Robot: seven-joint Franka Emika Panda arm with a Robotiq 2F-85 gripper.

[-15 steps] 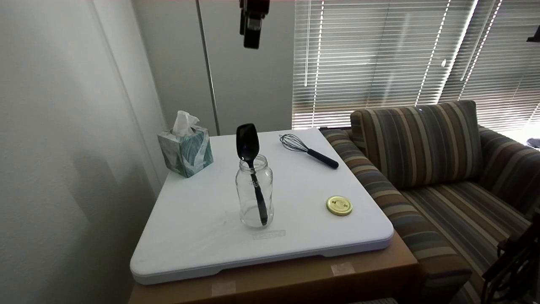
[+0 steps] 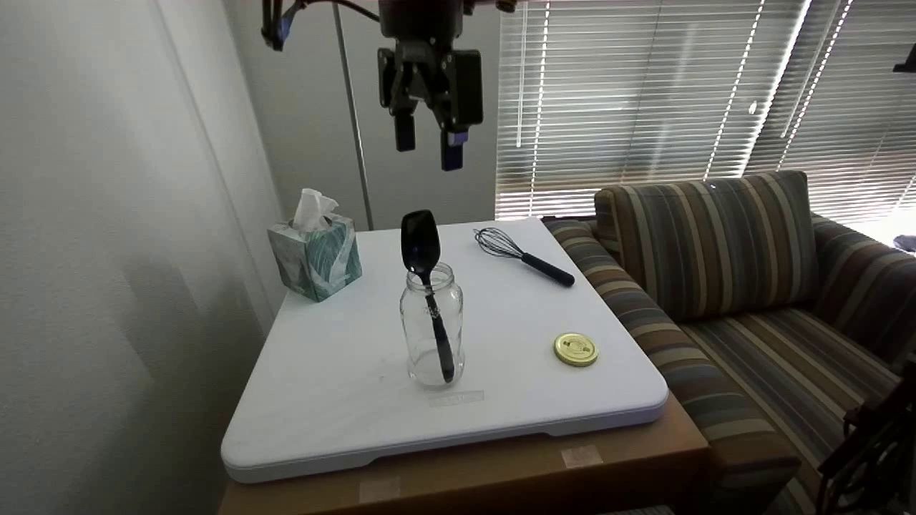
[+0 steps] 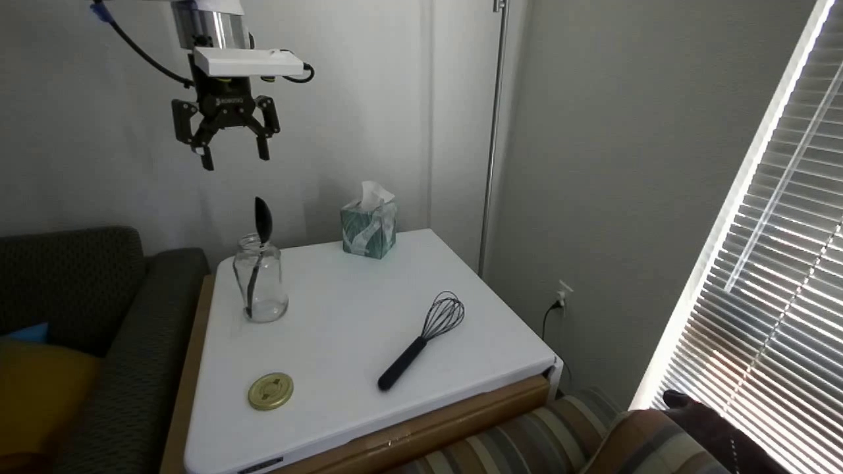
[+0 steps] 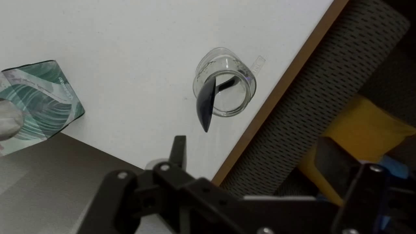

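A black spoon [image 2: 421,244] leans in a clear glass jar [image 2: 413,339], its bowl sticking up past the rim and its handle reaching the jar's bottom. High above the table, my gripper [image 2: 429,147] is open, with nothing between its fingers. In the second exterior view the gripper [image 3: 234,159] hangs above the jar [image 3: 269,288] and spoon [image 3: 263,220], well apart from both. From the wrist, the spoon's bowl [image 4: 205,103] overhangs one side of the jar's mouth. Both fingers show there.
On the white table [image 2: 343,378] lie a gold lid [image 2: 576,348] and a whisk [image 2: 546,267] with a black handle. A tissue box [image 2: 318,262] stands by the wall. A striped armchair [image 2: 713,249] adjoins one side; a dark sofa [image 3: 134,340] adjoins another.
My gripper has come lower into the first exterior view and turned, so both fingers now show apart. Jar, spoon, lid, whisk and tissue box are where they were.
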